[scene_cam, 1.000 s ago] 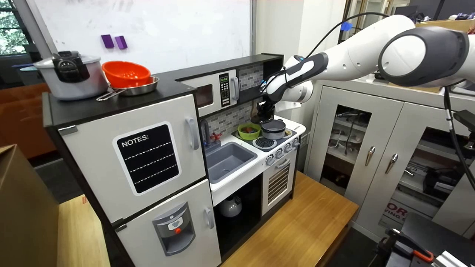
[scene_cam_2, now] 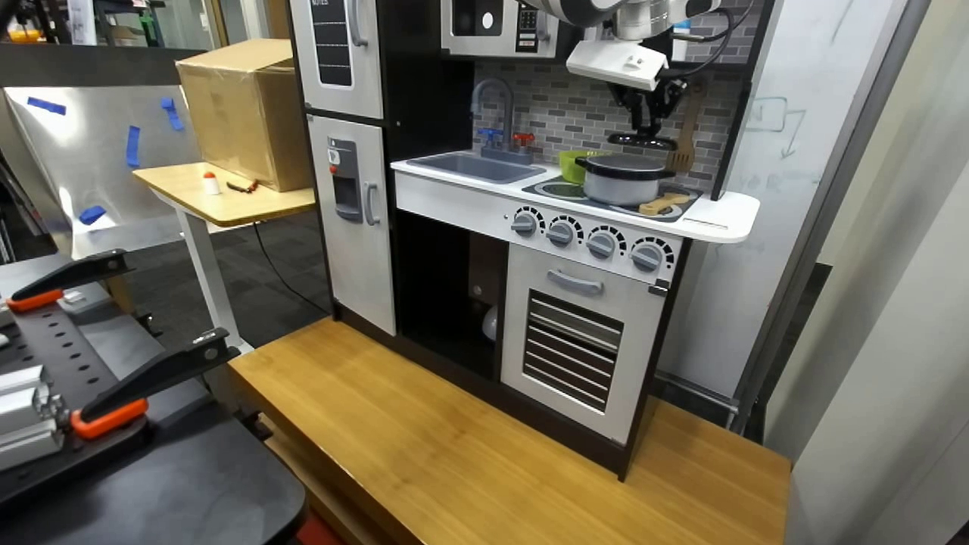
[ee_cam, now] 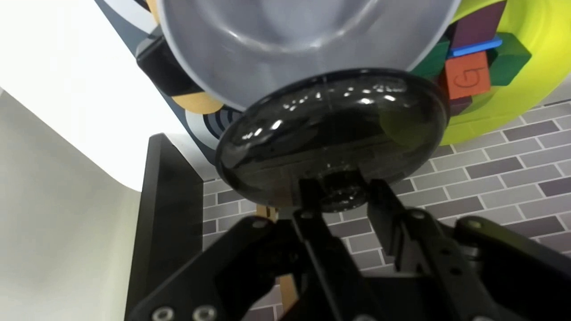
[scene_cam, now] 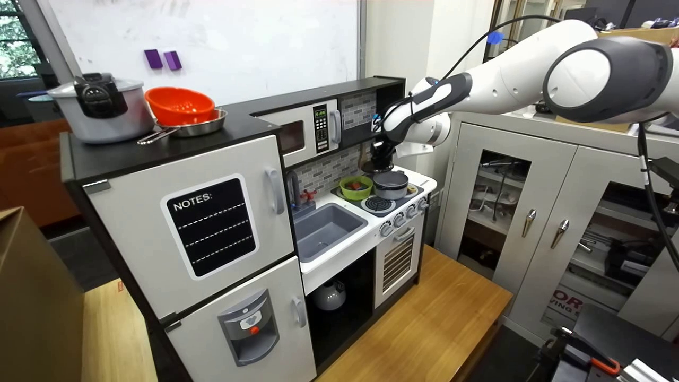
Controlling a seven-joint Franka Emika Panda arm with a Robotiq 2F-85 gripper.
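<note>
A dark, glossy see-through lid (ee_cam: 326, 133) is pinched at its knob by my gripper, whose fingers are shut on it. From the wrist, the lid appears tilted and overlaps the near rim of a grey pot (ee_cam: 305, 43). The pot looks empty where its inside shows. In exterior view 2 the lid (scene_cam_2: 640, 141) hangs just above the grey pot (scene_cam_2: 621, 186), somewhat to its back right; whether they touch, I cannot tell. The pot stands on the stove top with its black handles out to the sides.
Beside the pot is a green bowl (ee_cam: 540, 80) of coloured blocks. Behind rises the brick-patterned backsplash (ee_cam: 460, 184), where a wooden utensil (scene_cam_2: 687, 136) hangs. Another wooden piece (scene_cam_2: 665, 203) lies by the pot's front. The sink (scene_cam: 328, 230) is empty.
In exterior view 1, my gripper and the lid have shifted slightly to the right, toward the pot. The pot and bowl have stayed in place.
</note>
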